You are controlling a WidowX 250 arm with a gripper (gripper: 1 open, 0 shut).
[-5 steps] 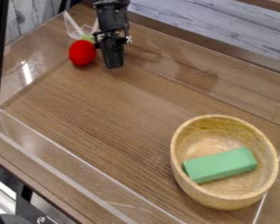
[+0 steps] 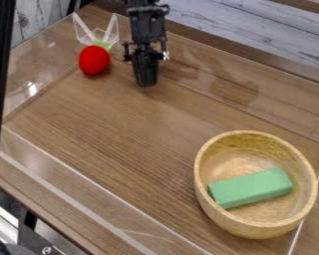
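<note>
My black gripper point(image 2: 145, 78) hangs low over the wooden table point(image 2: 136, 144) near the back left, shut with nothing visible between its fingers. Just to its left lies a red round object point(image 2: 95, 61), apart from it. Behind that is a small, pale, translucent item point(image 2: 99, 32) with some green, too small to identify clearly.
A round wooden bowl point(image 2: 205, 212) at the lower right holds a green block point(image 2: 250, 188). The middle and lower left of the table are clear. A whitish planked surface point(image 2: 271, 25) borders the back edge.
My gripper has moved a little to the right, away from the red object and the pale item, which now shows more fully.
</note>
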